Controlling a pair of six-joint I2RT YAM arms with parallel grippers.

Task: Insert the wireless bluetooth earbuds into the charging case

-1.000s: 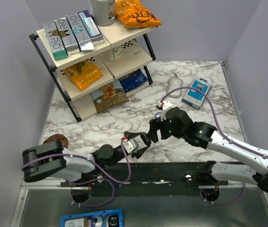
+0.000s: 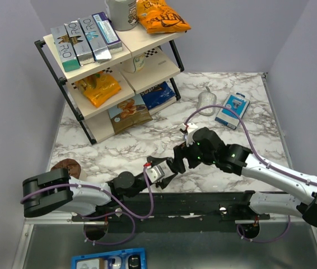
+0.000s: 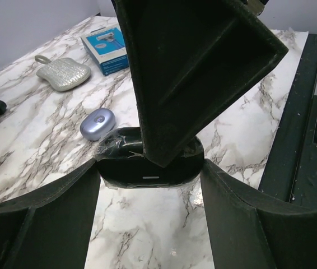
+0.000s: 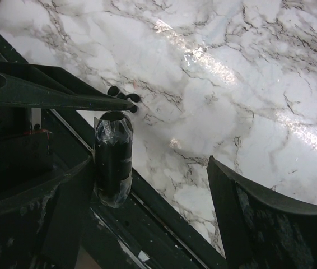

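A black rounded case (image 3: 119, 169), wrapped in clear tape and marked with a small pale slot, sits crosswise between the fingertips of my left gripper, which is shut on it above the table. In the right wrist view the case (image 4: 113, 168) appears end-on, beside the left finger of my right gripper. That gripper is open, the case in its gap. One of its dark fingers (image 3: 186, 67) covers part of the case in the left wrist view; whether they touch, I cannot tell. No earbud can be made out, nor whether the lid is up.
A grey-purple oval object (image 3: 98, 124) lies on the marble table. Farther back are a silvery pouch (image 2: 207, 101) and a blue-white box (image 2: 232, 110). The stocked shelf (image 2: 99, 122) stands at the back left; a dark rail (image 2: 164, 202) edges the front.
My right gripper has shifted slightly left and toward the front, closer to the case. The grey-purple object has gone from sight behind the right arm in the top view. My left gripper is almost still.
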